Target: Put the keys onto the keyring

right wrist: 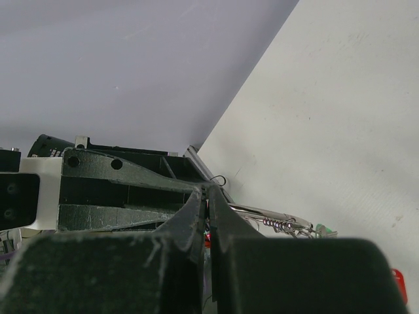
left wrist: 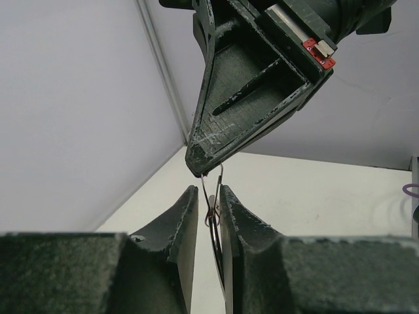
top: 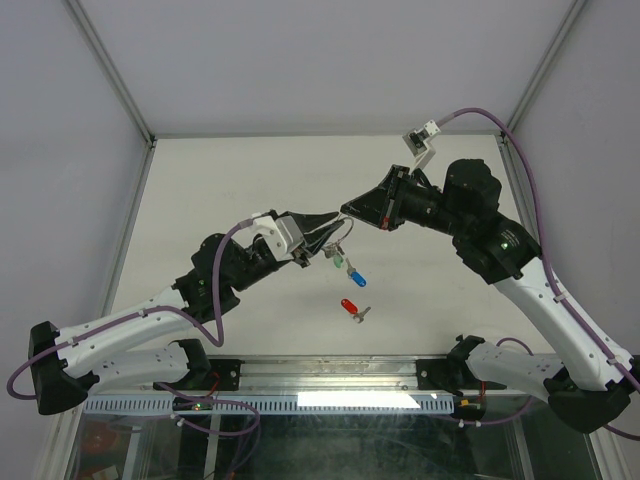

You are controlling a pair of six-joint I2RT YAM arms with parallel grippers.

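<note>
A thin wire keyring [top: 350, 230] hangs at the fingertips of both arms in the top view. My right gripper is shut, the ring's wire coming out at its tips. From the left, my left gripper meets it; its fingers stand slightly apart, with wire passing through the gap. Low on the ring, a coiled metal part [right wrist: 288, 226] and a green key [top: 338, 262] show. Just below lies a blue key [top: 357, 279]; whether it touches the ring I cannot tell. A red key [top: 349, 306] lies apart on the table.
The white table [top: 230, 180] is clear behind the arms and to the left. A metal rail [top: 330, 368] runs along its front edge. Grey walls [top: 70, 200] close in the sides and back.
</note>
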